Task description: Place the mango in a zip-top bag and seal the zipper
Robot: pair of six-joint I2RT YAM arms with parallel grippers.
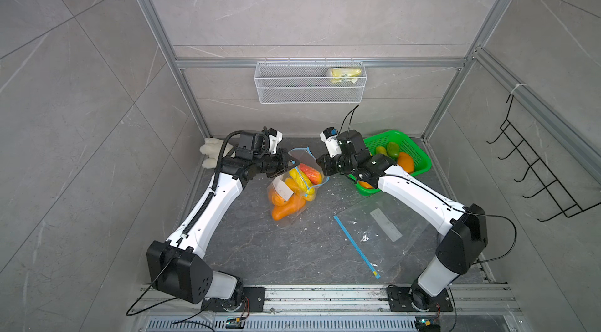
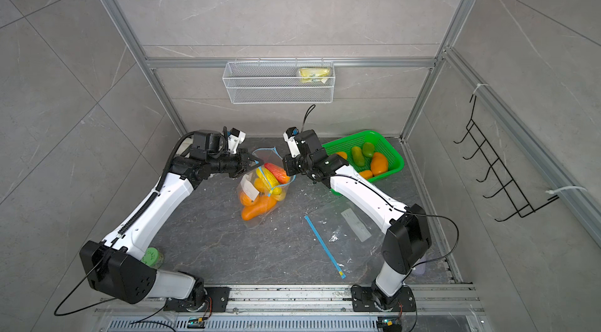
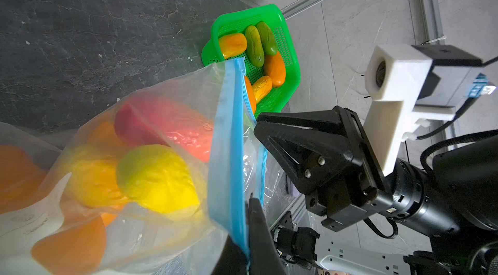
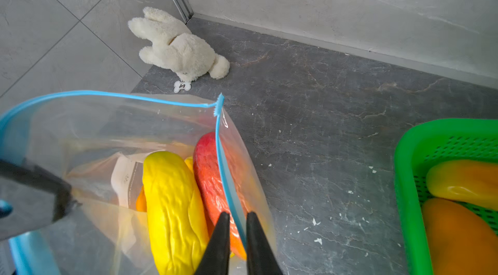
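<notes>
A clear zip bag (image 1: 285, 201) with blue-edged mouth stands open, holding a red mango (image 4: 205, 166), a yellow fruit (image 4: 173, 212) and orange ones. My left gripper (image 1: 289, 161) is shut on the bag's blue rim (image 3: 233, 171), which runs between its fingers in the left wrist view. My right gripper (image 1: 322, 163) is at the other side of the mouth; in the right wrist view its fingertips (image 4: 252, 220) are at the blue rim, slightly apart. Whether they grip it I cannot tell.
A green basket (image 1: 424, 155) of fruit stands at the back right. An empty bag (image 1: 357, 244) lies front right. A white plush toy (image 4: 176, 52) sits back left. A wire rack (image 1: 310, 91) hangs on the back wall. The front middle table is clear.
</notes>
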